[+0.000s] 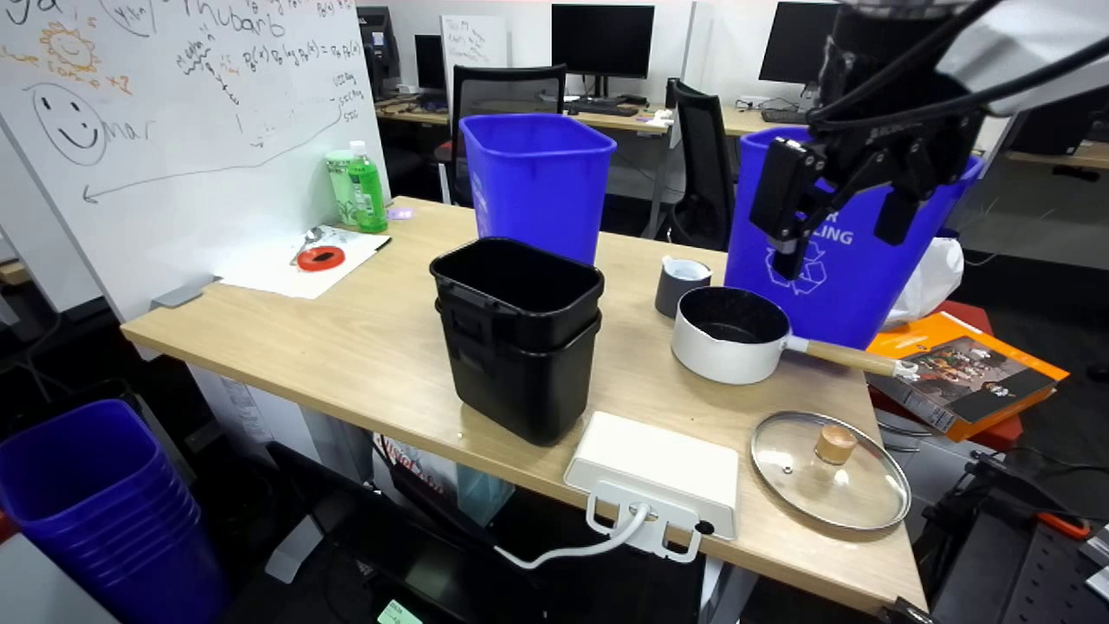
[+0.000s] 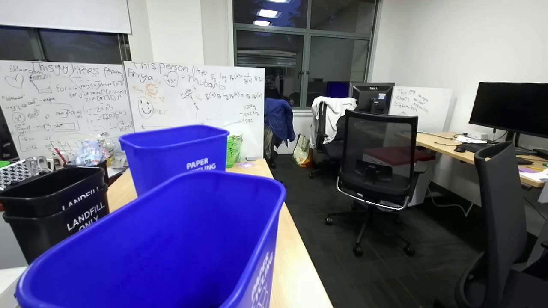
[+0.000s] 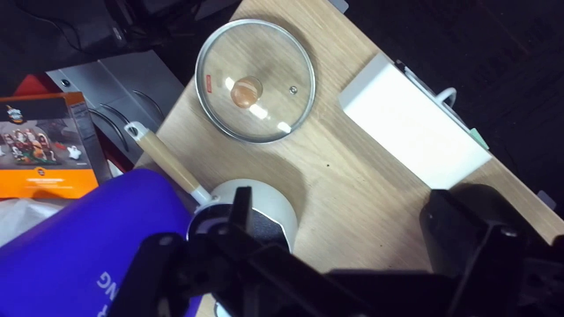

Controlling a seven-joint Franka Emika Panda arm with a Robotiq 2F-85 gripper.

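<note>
My gripper hangs in the air above the table, open, with nothing between its fingers. In exterior view 1 it appears above the white saucepan and in front of a blue recycling bin. The saucepan is uncovered, and its wooden handle points right. A glass lid with a wooden knob lies flat on the table nearer the front right corner. In the wrist view, the lid is fully visible, while one finger partly covers the saucepan.
Stacked black bins stand mid-table, with another blue bin behind. A grey cup sits beside the saucepan. A white box occupies the front edge. Wood left of the black bins has paper, a red ring, a spoon and a green bottle on it.
</note>
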